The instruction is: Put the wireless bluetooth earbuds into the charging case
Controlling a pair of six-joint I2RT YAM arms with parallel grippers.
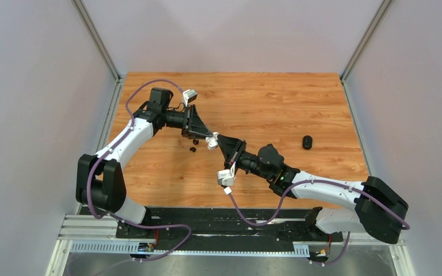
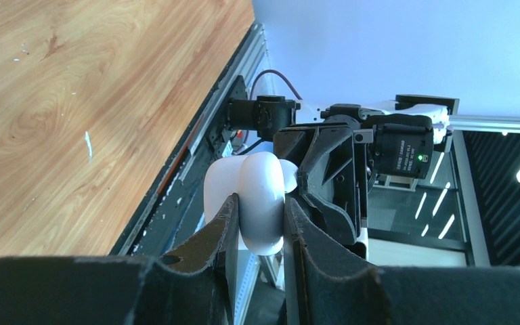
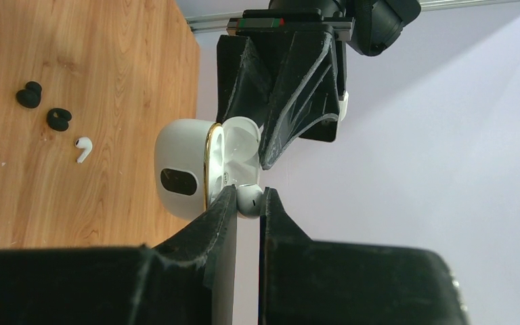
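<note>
The white charging case [image 3: 179,166] is held in the air, lid open, where both grippers meet above the table's middle. My left gripper is shut on it, its white body filling the left wrist view's centre. My right gripper is shut on a white earbud [image 3: 249,196] at the case's open mouth; how far it sits inside is hidden. A second earbud [image 3: 84,146] lies on the wooden table in the right wrist view.
Two small dark pieces [image 3: 29,95] [image 3: 59,118] lie near the loose earbud. A black oval object [image 1: 307,142] sits at the table's right. The back of the table [image 1: 253,95] is clear.
</note>
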